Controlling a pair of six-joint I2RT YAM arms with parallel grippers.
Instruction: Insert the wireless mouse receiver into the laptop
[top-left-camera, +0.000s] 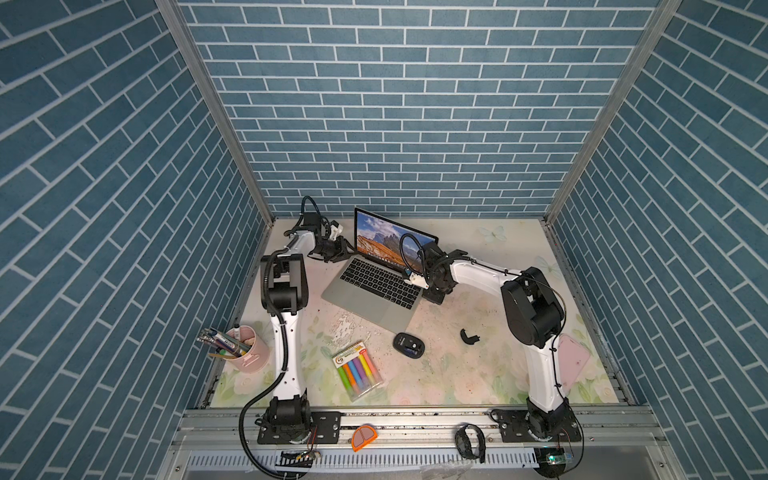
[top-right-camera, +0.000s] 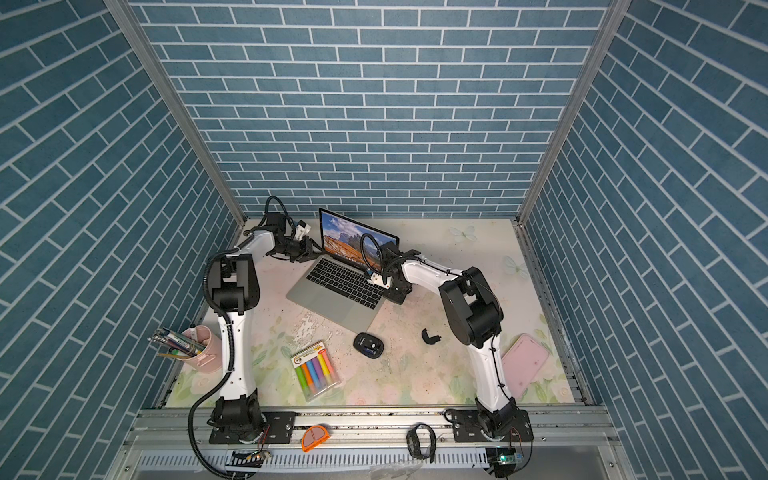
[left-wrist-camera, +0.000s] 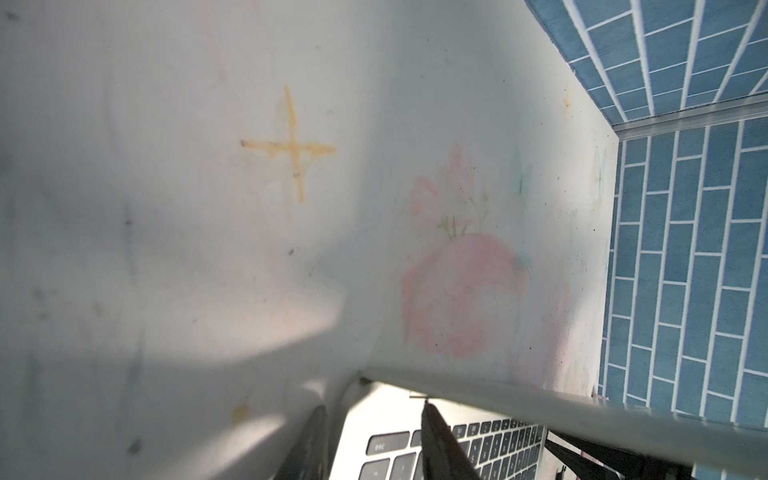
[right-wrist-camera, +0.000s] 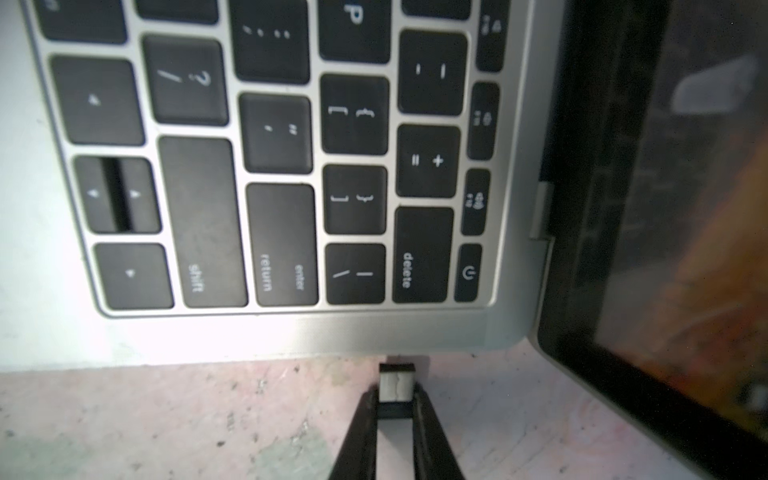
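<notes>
The open silver laptop (top-left-camera: 368, 300) stands at mid-table. My left gripper is at its far-left side, fingers beside the edge by the screen hinge; what lies between them is unclear. My right gripper is at the right side near the hinge. Its fingers are on either side of a small silver-and-black receiver (right-wrist-camera: 396, 384), which is just off the laptop's side edge; whether it sits in a port cannot be told.
A black mouse (top-left-camera: 409, 345), a highlighter pack (top-left-camera: 357, 369) and a small black curved piece (top-left-camera: 469, 337) lie in front of the laptop. A pink pen cup (top-left-camera: 249, 356) is at left, a pink pad (top-right-camera: 524, 364) at right.
</notes>
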